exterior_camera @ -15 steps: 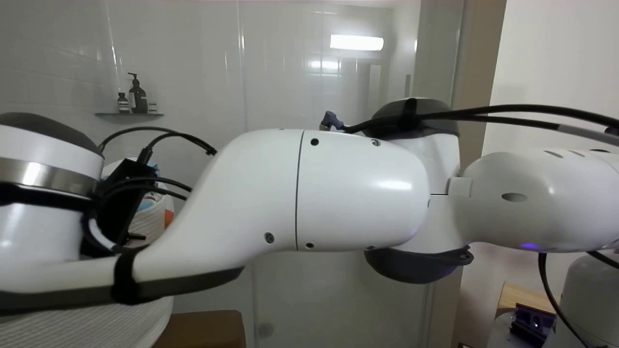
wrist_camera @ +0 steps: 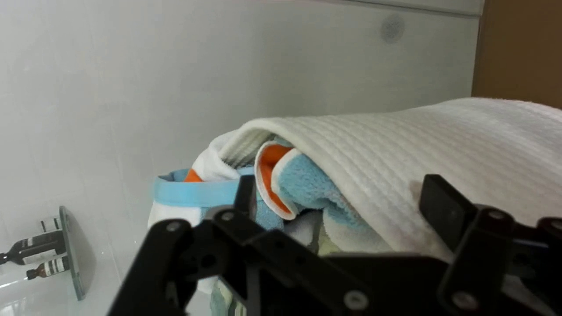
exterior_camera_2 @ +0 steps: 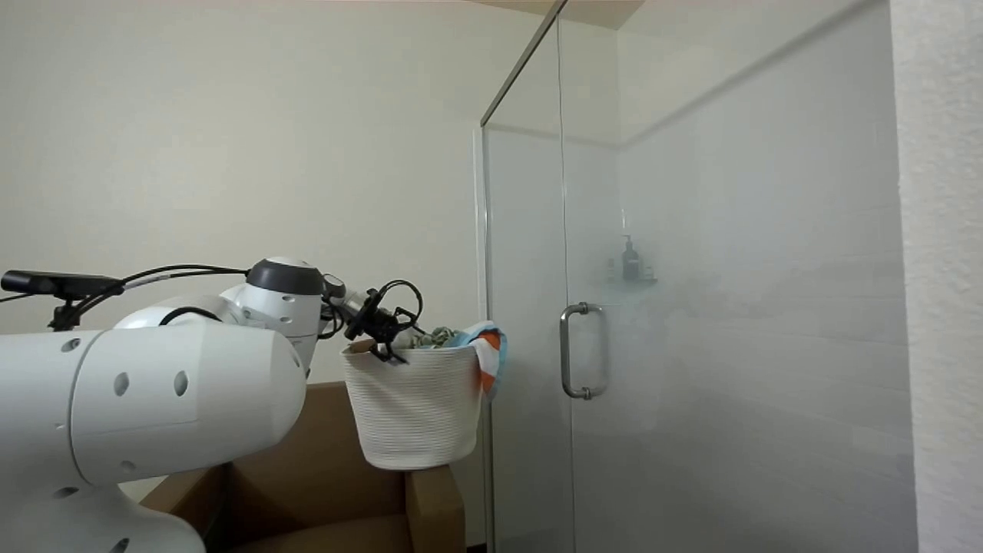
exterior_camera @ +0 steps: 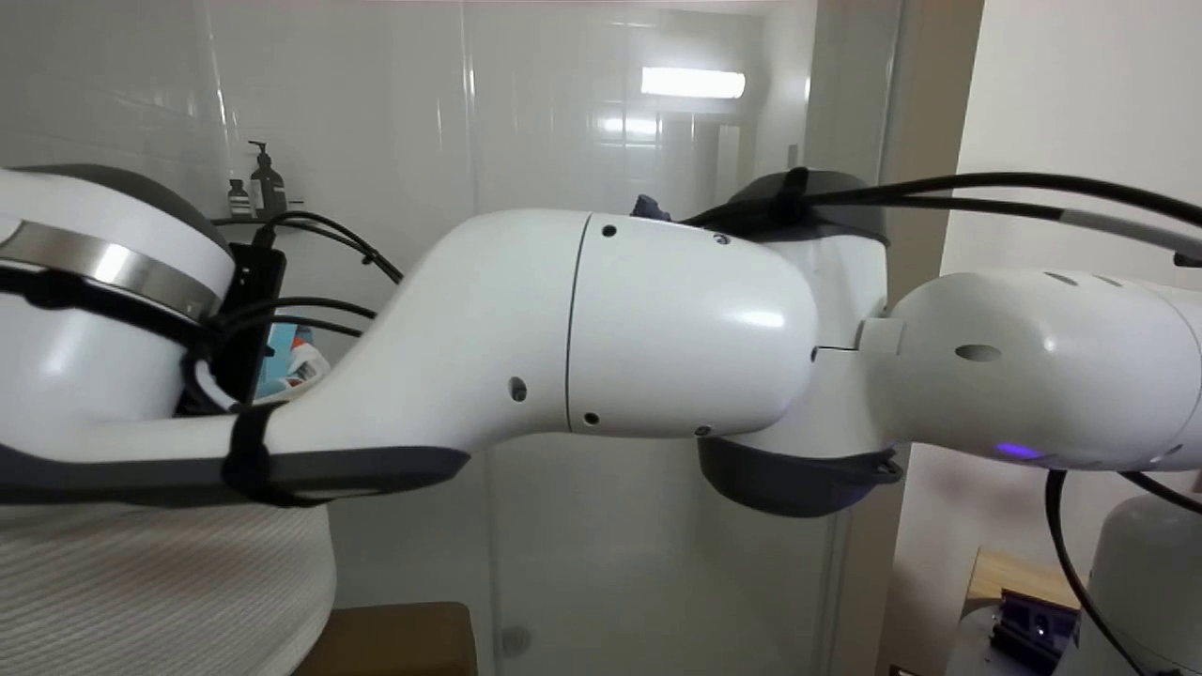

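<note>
A white ribbed basket (exterior_camera_2: 419, 415) stands at the brown chair's arm and holds bunched towels. One towel with blue, white and orange areas (exterior_camera_2: 490, 353) hangs over its rim on the shower side. My gripper is open, its black fingers (wrist_camera: 448, 210) spread wide. In the wrist view, the basket's rim and wall (wrist_camera: 363, 174) and a blue-orange towel fold (wrist_camera: 305, 181) show between and beyond the fingers. From the side, the gripper (exterior_camera_2: 387, 346) is at the basket's near rim; contact there cannot be made out. Exterior view 1 hides the gripper behind the arm.
A glass shower door with a metal handle (exterior_camera_2: 567, 350) stands right of the basket. Dark bottles (wrist_camera: 39, 247) sit on a small shelf inside. The brown chair (exterior_camera_2: 318, 461) is below and left of the basket. Cables loop along the arm.
In exterior view 1 my arm has risen, and its wrist end has shifted slightly right. It now covers more of the basket's top and part of the shelf.
</note>
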